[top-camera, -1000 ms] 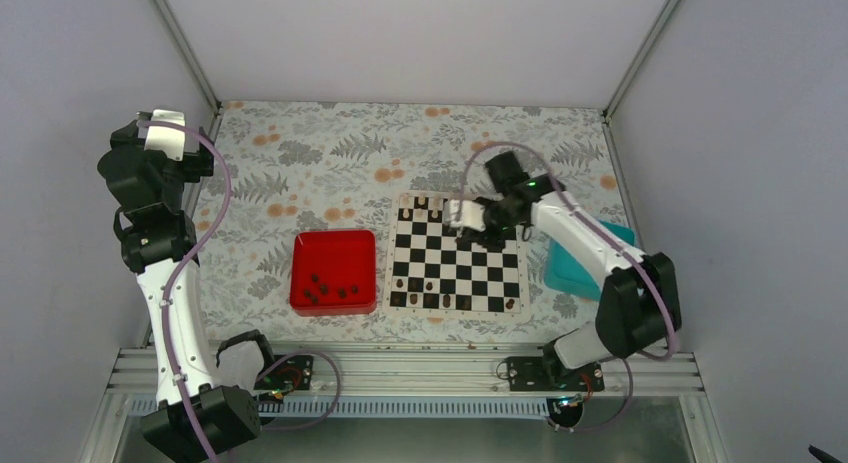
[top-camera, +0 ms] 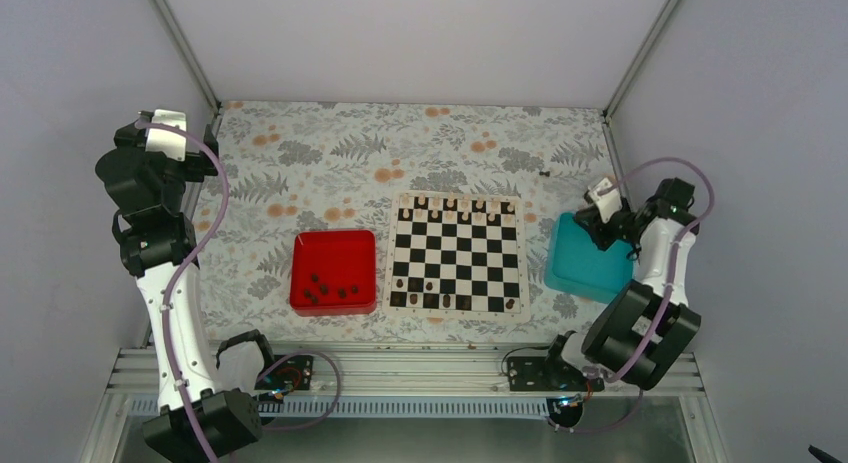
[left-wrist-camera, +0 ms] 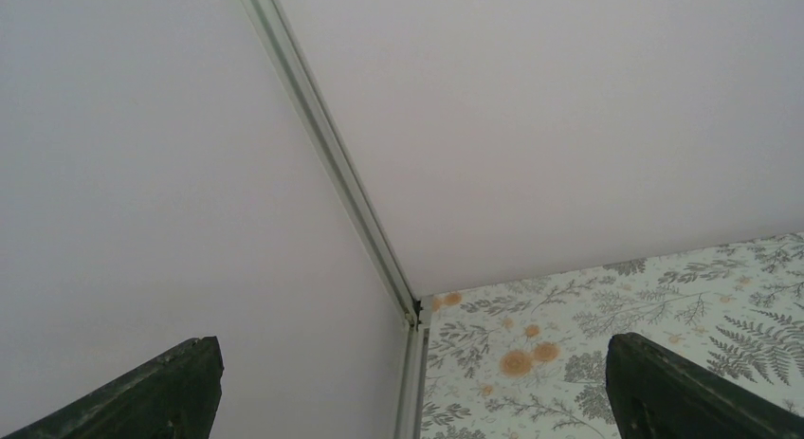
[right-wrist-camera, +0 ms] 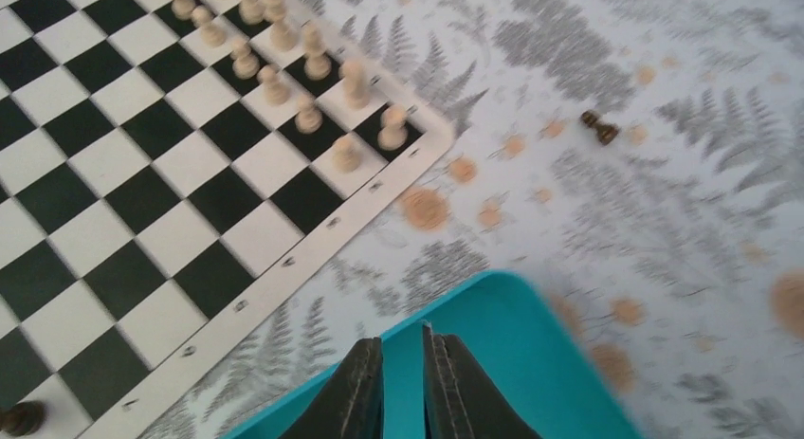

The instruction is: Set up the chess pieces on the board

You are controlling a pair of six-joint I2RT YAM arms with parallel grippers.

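The chessboard (top-camera: 456, 325) lies mid-table. Light pieces (right-wrist-camera: 355, 84) stand in two rows at its far side, and several dark pieces (top-camera: 429, 286) are spread along the near side. One dark piece (right-wrist-camera: 599, 128) lies on its side on the cloth, beyond the board's far right corner. Over the teal bin (right-wrist-camera: 493, 311) is my right gripper, its fingers a narrow gap apart with nothing seen between them. Far left, away from the board, my left gripper is wide open and empty.
Left of the board, a red bin (top-camera: 335, 245) holds several dark pieces. The teal bin's floor is mostly in view in the top view. Flowered cloth (top-camera: 340, 173) is clear behind the red bin.
My right gripper has swung right from above the board to over the teal bin. A dark piece now shows on the cloth behind the board's right side. The left arm is still.
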